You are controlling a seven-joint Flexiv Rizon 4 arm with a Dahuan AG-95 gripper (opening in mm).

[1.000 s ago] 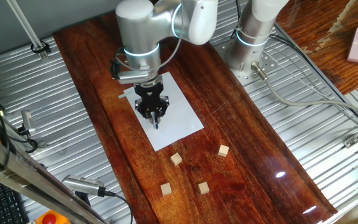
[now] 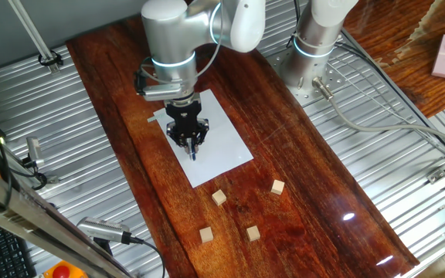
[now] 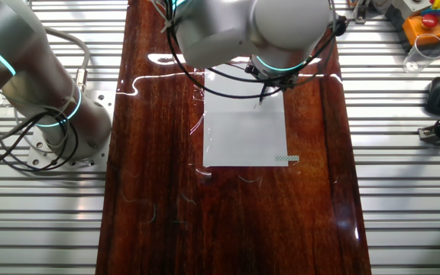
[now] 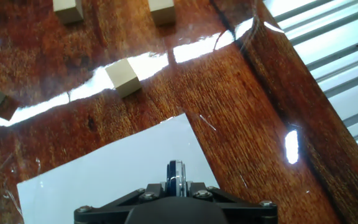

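Note:
A white sheet of paper [image 2: 219,143] lies flat on the dark wooden table. Over it hangs my gripper [image 2: 191,145], pointing down, its fingers close together around a slim dark-blue object that looks like a pen [image 2: 193,156]. In the wrist view the pen [image 4: 177,168] sticks out past my gripper, in front of the paper [image 4: 126,163]. Whether its tip touches the paper, I cannot tell. The second exterior view has the arm hiding most of the gripper, with the paper [image 3: 244,137] below it.
Several small wooden blocks stand apart beyond the paper, the nearest block [image 2: 219,198] close to its edge and another block [image 2: 277,187] to the right. A small checkered strip [image 3: 286,158] lies at a paper corner. Bare wood [image 2: 315,208] stretches along the right side.
The arm above the gripper has shifted slightly left. The gripper and pen have barely moved over the paper; the blocks and paper stay where they were.

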